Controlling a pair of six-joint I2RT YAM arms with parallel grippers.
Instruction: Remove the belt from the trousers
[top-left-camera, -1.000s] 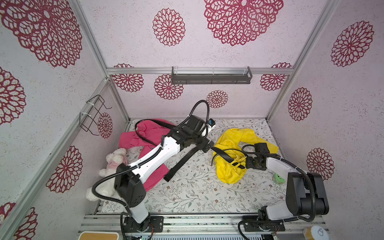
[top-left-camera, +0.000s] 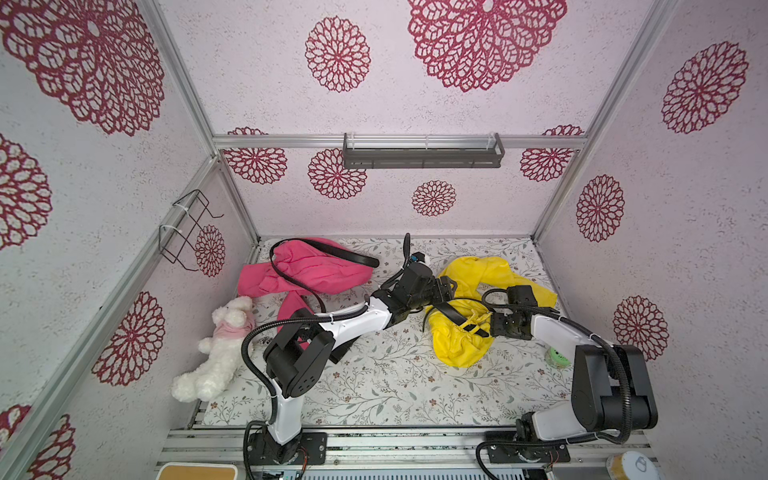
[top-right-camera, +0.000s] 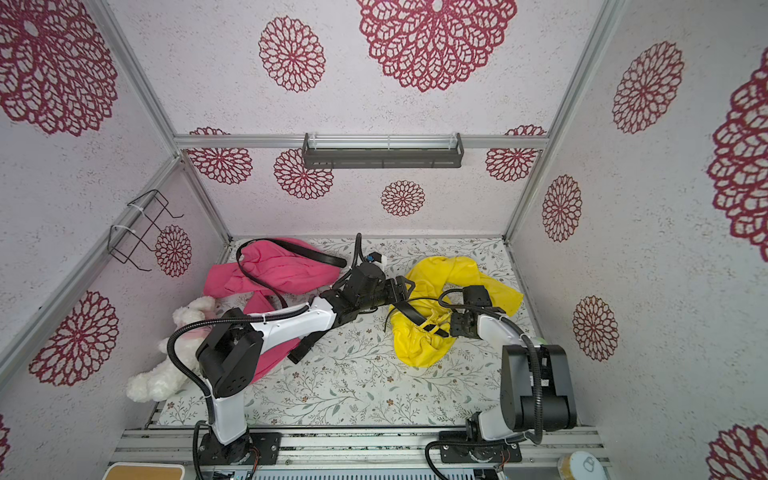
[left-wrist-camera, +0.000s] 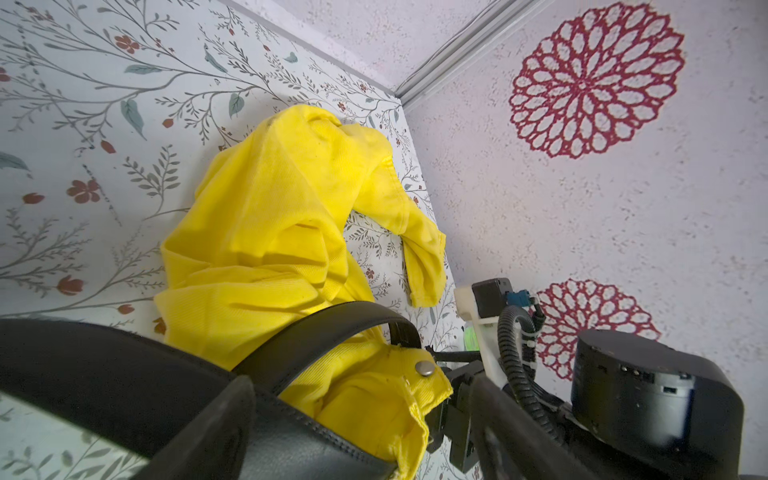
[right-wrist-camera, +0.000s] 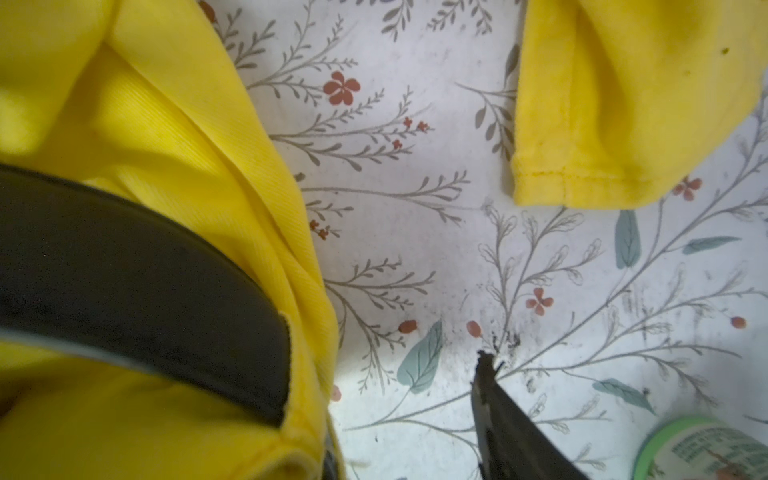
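Note:
Yellow trousers (left-wrist-camera: 264, 216) lie crumpled at right of centre, with a black belt (left-wrist-camera: 128, 384) (right-wrist-camera: 136, 280) running through their waistband loops. My left gripper is open above the belt and waistband at their left side, fingers either side of the belt in the left wrist view. My right gripper is at the waistband's right edge, shut on the yellow trousers; its grip is mostly hidden behind the cloth.
Pink clothing (top-left-camera: 320, 272) with black straps lies at back left, a white plush toy (top-left-camera: 208, 368) left of it. A green-rimmed container (right-wrist-camera: 696, 452) stands beside my right gripper. The front middle of the table is clear.
My left arm has come down and rightward from over the pink clothing to the belt on the yellow trousers. The right arm shows no visible movement.

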